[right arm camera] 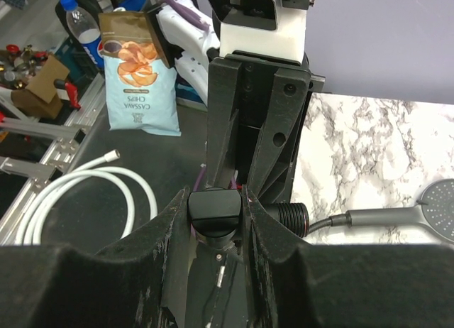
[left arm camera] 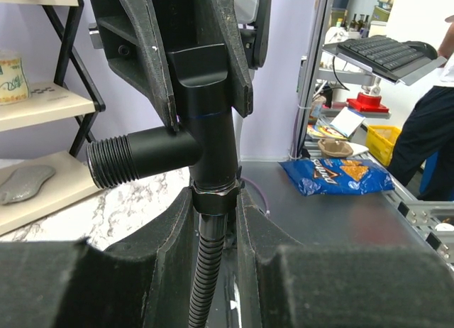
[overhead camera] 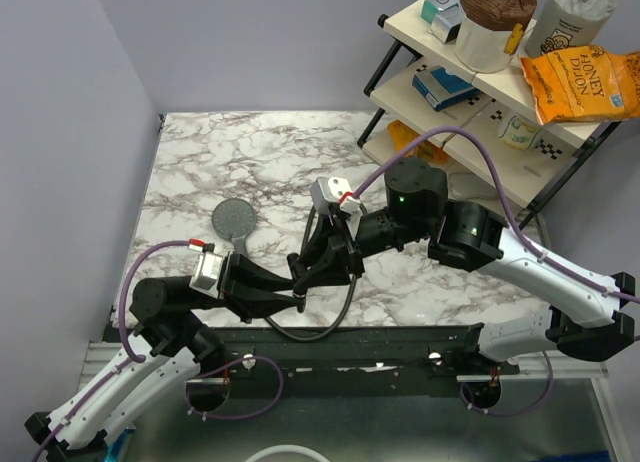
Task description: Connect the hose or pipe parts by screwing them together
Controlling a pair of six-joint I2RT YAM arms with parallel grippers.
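Note:
Both grippers meet over the counter's front edge. My right gripper is shut on a black tee fitting [left arm camera: 206,140], which has a threaded side branch. Just below, in the left wrist view, my left gripper has its fingers around the collar where the grey hose [left arm camera: 209,278] joins the fitting; whether they grip it tightly is unclear. The shower head [overhead camera: 233,218] lies on the marble counter [overhead camera: 270,152], with its grey hose [overhead camera: 310,335] looping beneath the grippers.
A shelf rack [overhead camera: 415,97] with packages fills the back right. Walls bound the back and left. The counter's back left is clear. A white coiled hose [right arm camera: 128,207] lies below.

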